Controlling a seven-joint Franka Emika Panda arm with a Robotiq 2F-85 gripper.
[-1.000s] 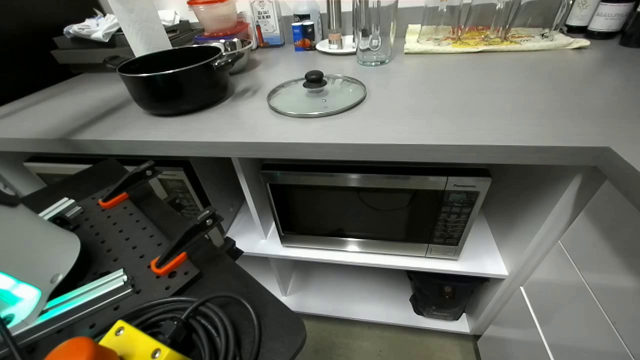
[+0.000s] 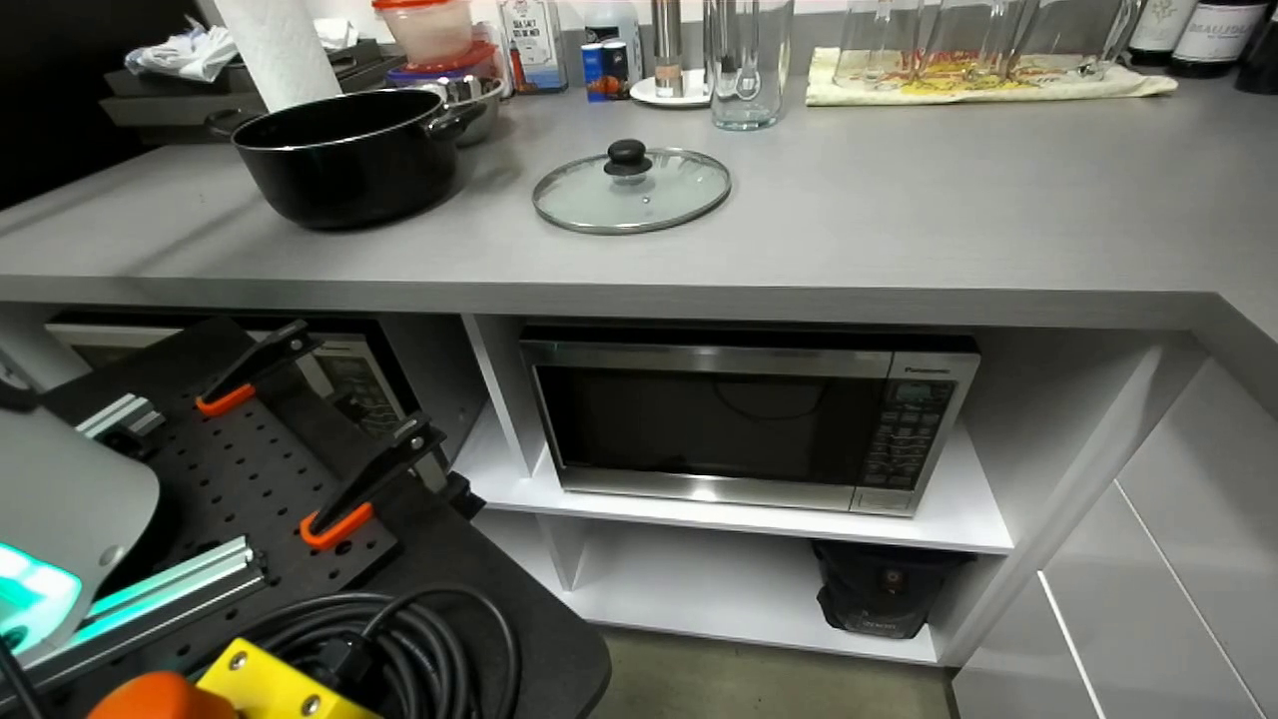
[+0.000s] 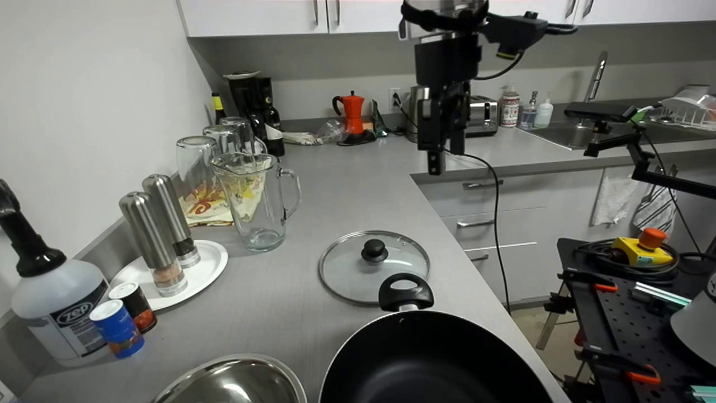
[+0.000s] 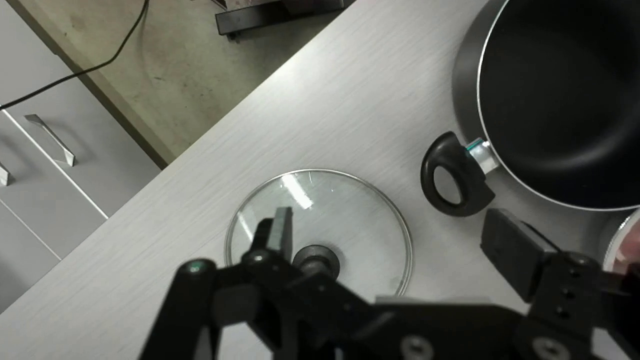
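A round glass lid (image 2: 683, 192) with a black knob lies on the grey counter, knob up. The black pot (image 2: 347, 168) stands beside it, uncovered, and its looped handle (image 4: 453, 174) points toward the lid in the wrist view. My gripper (image 3: 444, 158) hangs in the air above the counter, pointing down. In the wrist view its two fingers are wide apart and hold nothing; the left finger (image 4: 280, 231) partly covers the lid near its knob (image 4: 316, 259). Exterior view 1 does not show the gripper.
A glass pitcher (image 3: 258, 201), steel grinders on a white plate (image 3: 215, 258), and a spray bottle (image 3: 57, 309) line the wall side. A steel bowl (image 3: 235, 383) sits close to the pot. The counter's front edge drops to the floor; bare counter (image 2: 958, 198) extends right of the lid.
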